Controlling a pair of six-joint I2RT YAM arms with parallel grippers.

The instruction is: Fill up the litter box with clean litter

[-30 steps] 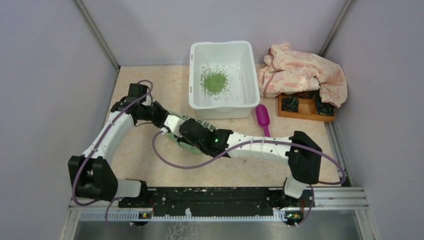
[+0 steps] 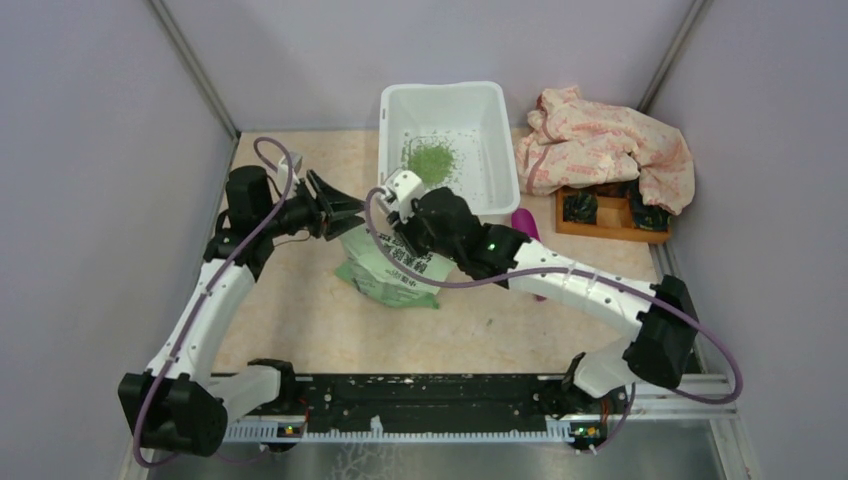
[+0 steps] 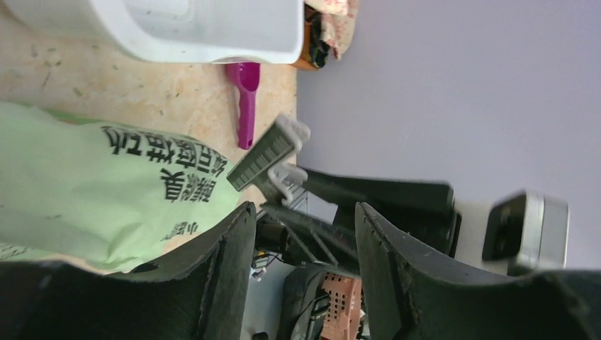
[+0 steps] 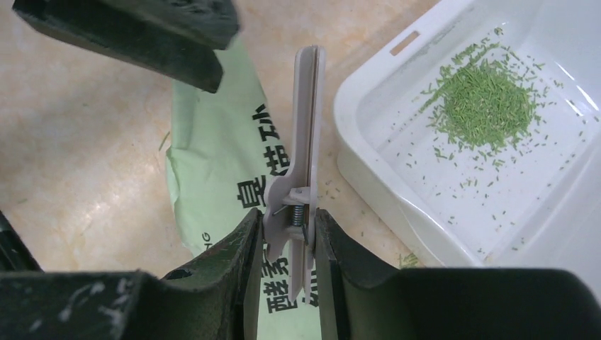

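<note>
A pale green bag with black lettering (image 2: 385, 275) lies slumped on the worktop below the white litter box (image 2: 448, 100), which holds a small patch of green litter (image 4: 489, 103). My left gripper hangs open at the bag's upper left, empty. My right gripper is over the bag beside the box, shut on a white clip (image 4: 306, 120) with a spring, held upright between its fingers.
A purple scoop (image 2: 524, 225) lies right of the box, partly behind my right arm. A pink patterned cloth (image 2: 600, 140) and a wooden tray (image 2: 610, 230) with dark packets occupy the back right.
My right gripper has risen and moved up and right toward the box, carrying the clip. My left gripper has shifted slightly right and opened out. More of the bag shows.
</note>
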